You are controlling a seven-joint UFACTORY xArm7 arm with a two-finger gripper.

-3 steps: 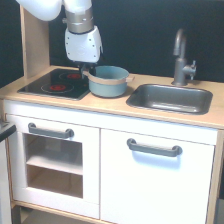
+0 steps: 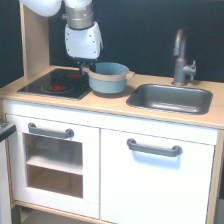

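Note:
A blue-grey pot [image 2: 108, 84] with pinkish-tan handles stands on the counter at the right edge of the dark stovetop. From above left, the white arm reaches down, and my gripper [image 2: 86, 69] is at the pot's left handle. The fingers are small and dark against the dark wall and stovetop. Whether they are closed around that handle or only beside it cannot be told.
The black stovetop [image 2: 57, 83] with red burner rings lies to the left. On the right are a metal sink [image 2: 172, 97] and a dark tap [image 2: 181, 57]. Free wooden counter is narrow between pot and sink. White cabinet doors [image 2: 154, 184] are below.
The arm's white wrist sits very slightly higher than before. The pot has barely shifted, if at all.

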